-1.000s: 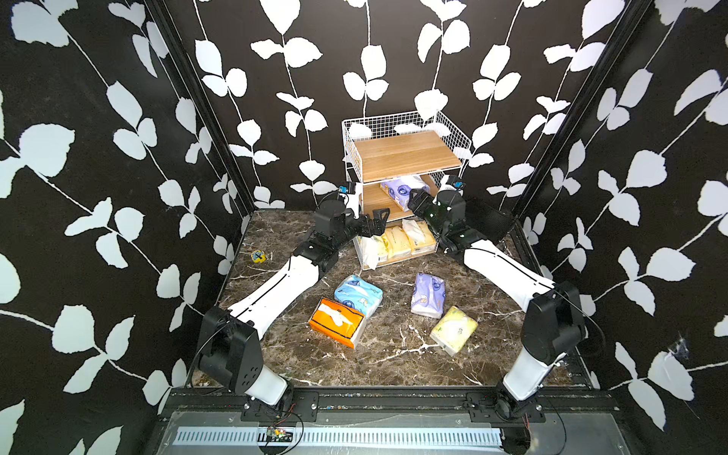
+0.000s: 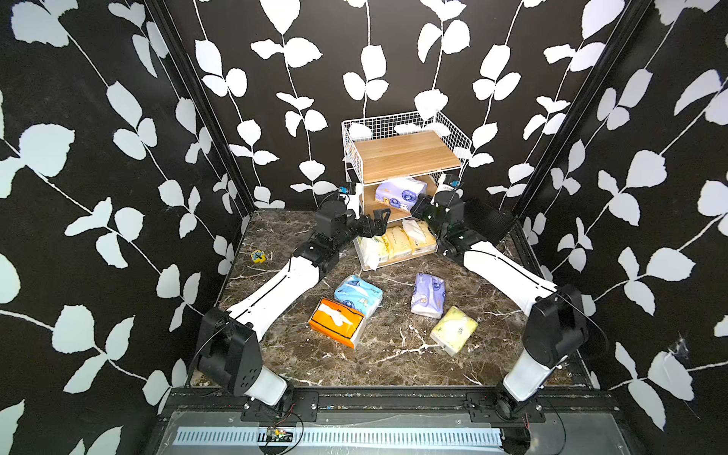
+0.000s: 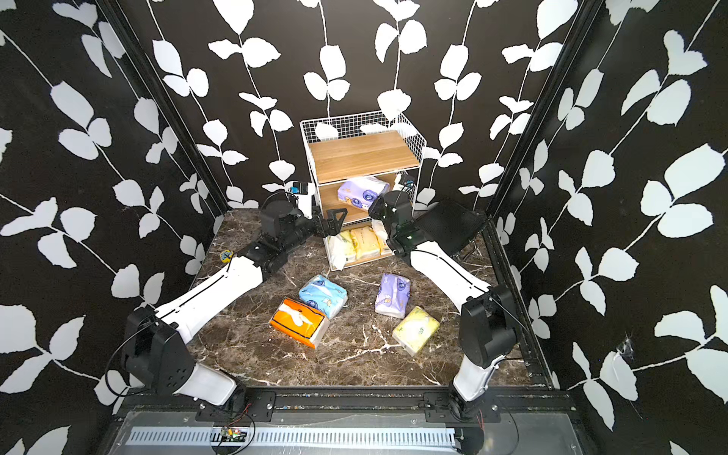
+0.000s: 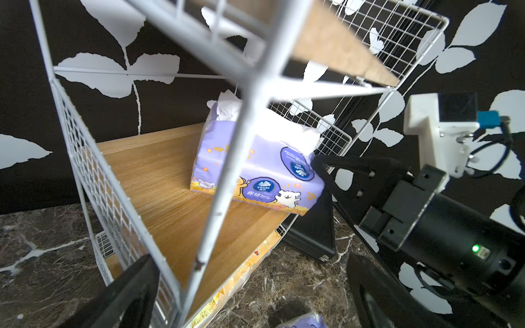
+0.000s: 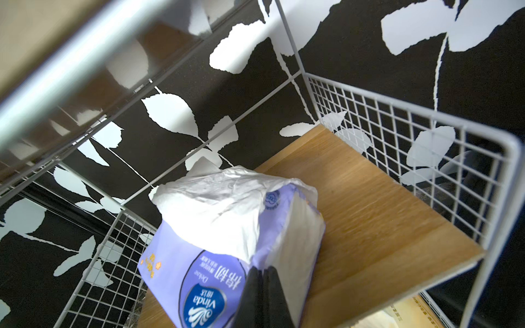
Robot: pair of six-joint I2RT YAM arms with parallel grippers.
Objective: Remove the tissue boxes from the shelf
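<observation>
On the shelf's middle board (image 4: 158, 180) sits a purple tissue pack (image 4: 257, 164), turned at an angle with its white tissue on top. My right gripper is shut at the pack's near right corner; nothing shows clasped between its fingertips. My left gripper (image 2: 381, 220) stands open and empty in front of the shelf's left side. In the left wrist view its fingers (image 4: 128, 295) are spread wide, one close to the wire side. Several yellow packs (image 2: 398, 241) lie on the bottom level. The top board (image 2: 405, 154) is bare.
Blue (image 2: 358, 294), orange (image 2: 336, 321), purple (image 2: 428, 294) and yellow (image 2: 454, 330) packs lie on the marble table in front. A white shelf post (image 4: 232, 158) crosses before the left wrist camera. A black box (image 4: 311, 229) stands right of the shelf.
The purple pack on the middle board has turned and its near side now faces more to the front. My right gripper has shifted slightly at its right end. The left arm has not moved.
</observation>
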